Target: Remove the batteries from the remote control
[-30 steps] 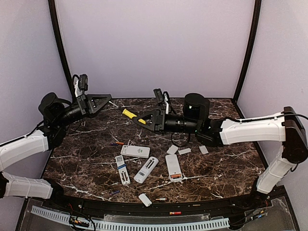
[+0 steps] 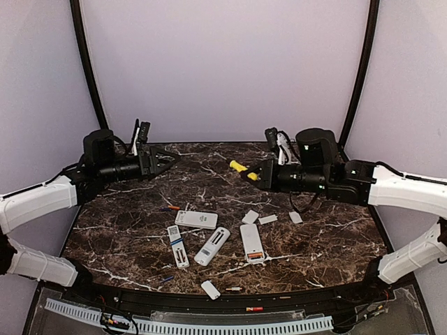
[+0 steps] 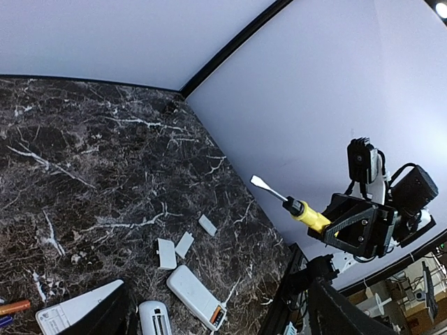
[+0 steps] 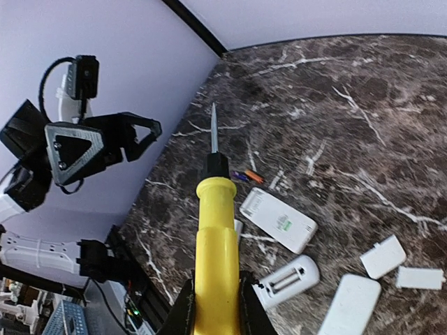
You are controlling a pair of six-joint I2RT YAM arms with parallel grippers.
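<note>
A yellow-handled screwdriver is held in the air by my right gripper (image 2: 254, 174), shut on its handle, with the blade pointing away in the right wrist view. My left gripper (image 2: 165, 160) hangs open over the left of the table, empty. Below lie several white remotes: one with batteries at its lower end (image 2: 251, 239), one with an open compartment (image 2: 212, 246), one with a blue strip (image 2: 177, 247), and one lying crosswise (image 2: 196, 219). Loose white covers (image 2: 249, 216) lie right of them.
Loose batteries (image 2: 165, 279) lie on the marble table (image 2: 140, 223) and by its front edge, near a small white piece (image 2: 210, 289). The back half of the table is clear. Walls stand at the back and sides.
My right gripper has moved right with the screwdriver, away from the left gripper. The left gripper has moved a little right and down.
</note>
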